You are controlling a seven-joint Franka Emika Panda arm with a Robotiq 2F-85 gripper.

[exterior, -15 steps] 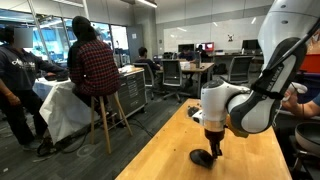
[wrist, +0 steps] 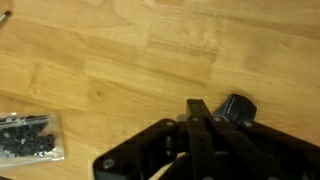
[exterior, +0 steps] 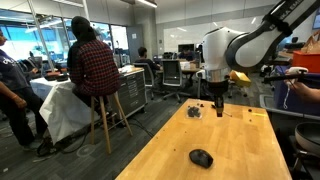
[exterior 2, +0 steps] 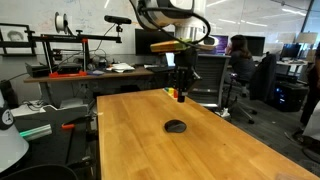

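A black rounded object [exterior: 201, 158], perhaps a computer mouse, lies on the wooden table. In the second exterior view the same dark object [exterior 2: 175, 126] is flat on the tabletop. My gripper [exterior: 220, 113] hangs above the table, apart from that object and toward the far end. It also shows pointing down in the second exterior view, where the gripper [exterior 2: 180, 98] is raised. In the wrist view the gripper is shut, with nothing visible between its fingers. Just beyond its right side a black object [wrist: 238, 106] shows, partly hidden by the gripper.
A clear bag of small black pieces [wrist: 30, 138] lies at the wrist view's lower left. A thin pen-like tip [wrist: 5, 18] shows at the upper left corner. Most of the wooden table [exterior 2: 190, 152] is bare. People stand and sit beyond it.
My arm has risen and moved away from the black object, toward the far end of the table. The black object appears to lie in the same place.
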